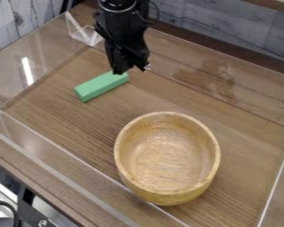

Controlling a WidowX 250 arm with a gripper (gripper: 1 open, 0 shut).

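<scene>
My black gripper (127, 60) hangs at the upper middle, just above and to the right of a flat green block (102, 86) lying on the wooden table. It looks shut, with nothing visible between its fingers. A large tan bowl (169, 186) sits at the lower middle.
The bare wooden table (233, 97) is clear to the right and at the left front. A clear plastic piece lies near the left edge. A dark cable is at the bottom left corner.
</scene>
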